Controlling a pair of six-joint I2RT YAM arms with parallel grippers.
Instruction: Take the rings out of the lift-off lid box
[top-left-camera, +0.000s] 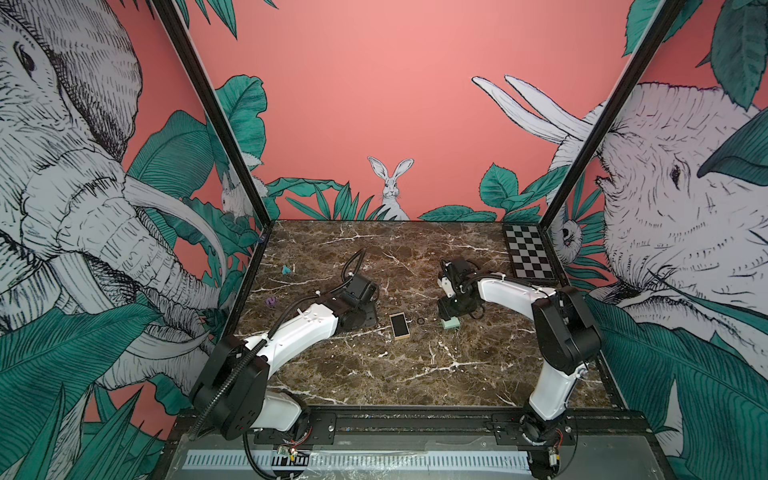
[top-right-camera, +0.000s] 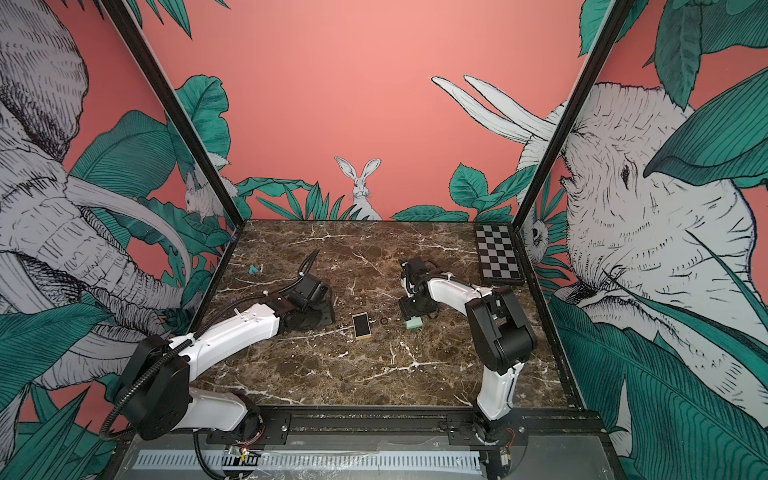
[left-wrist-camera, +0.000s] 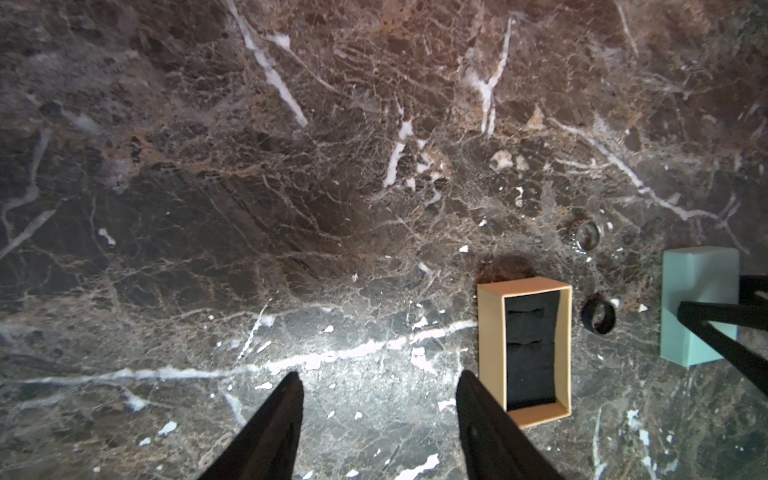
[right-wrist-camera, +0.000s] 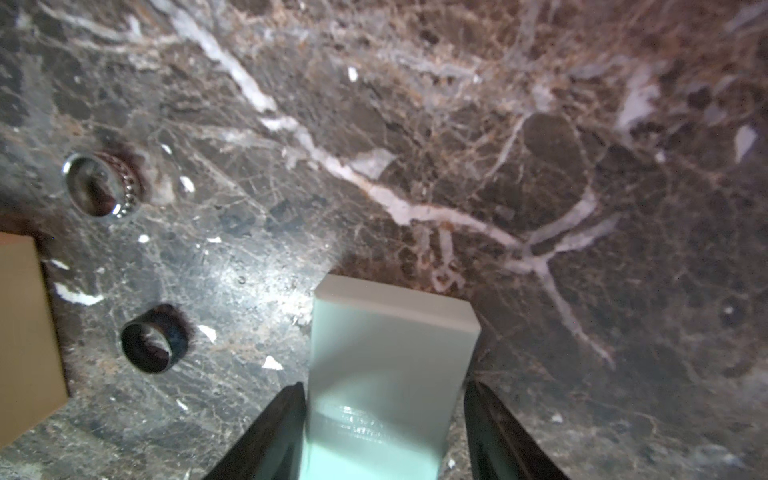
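The tan box base (left-wrist-camera: 491, 336) lies open, its black insert (left-wrist-camera: 530, 372) showing. A silver ring (right-wrist-camera: 126, 188) and a black ring (right-wrist-camera: 174, 339) lie outside it on the table, to its right. The mint lid (right-wrist-camera: 392, 352) lies further right. My right gripper is over the lid, fingers part open on either side of it; whether they touch it I cannot tell. My left gripper hangs left of the box, fingers apart with nothing between them.
A checkered board (top-left-camera: 528, 248) stands at the back right. A small teal object (top-left-camera: 285, 269) and a purple one (top-left-camera: 271, 301) lie at the left. The marble table (top-left-camera: 400, 376) is clear at the front.
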